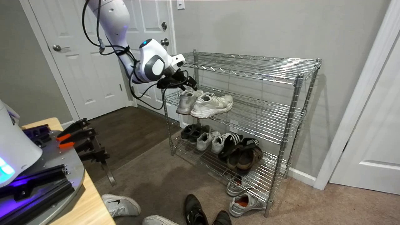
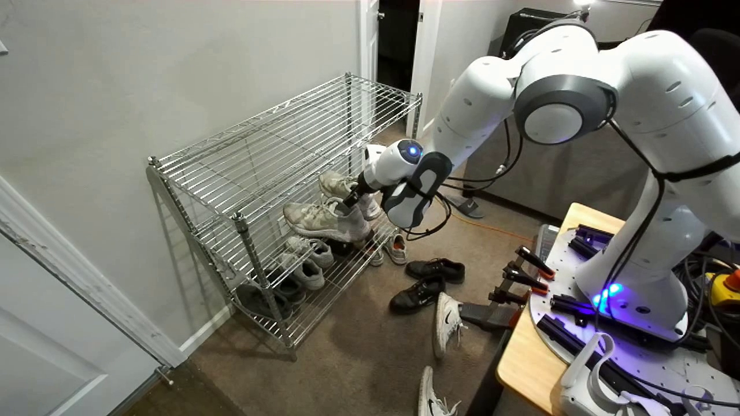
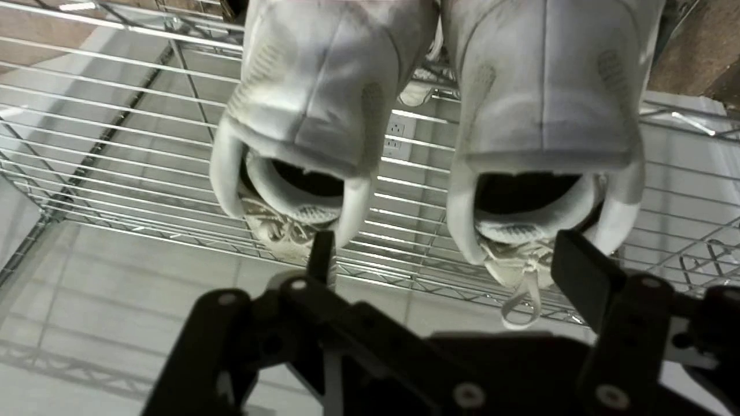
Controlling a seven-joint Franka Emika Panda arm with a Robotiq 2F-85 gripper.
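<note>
Two off-white sneakers stand side by side on the middle shelf: the left sneaker [image 1: 186, 102] and the right sneaker [image 1: 212, 105]. Just above their heel ends is my gripper [image 1: 190, 87], its fingers wide apart. In the wrist view both heels point up the picture, one sneaker [image 3: 326, 76] to the left and the other sneaker [image 3: 548, 90] to the right. The gripper spans the gap between them, one fingertip [image 3: 319, 257] near the left opening and the other near the right. Nothing is held; whether a fingertip touches a shoe I cannot tell.
The wire rack [image 1: 292, 112] has an empty top shelf close above the gripper. Several shoes fill the lower shelf, including brown shoes [image 1: 245, 157]. More shoes, such as black shoes [image 2: 418, 294], lie on the floor. The middle shelf's right side is clear.
</note>
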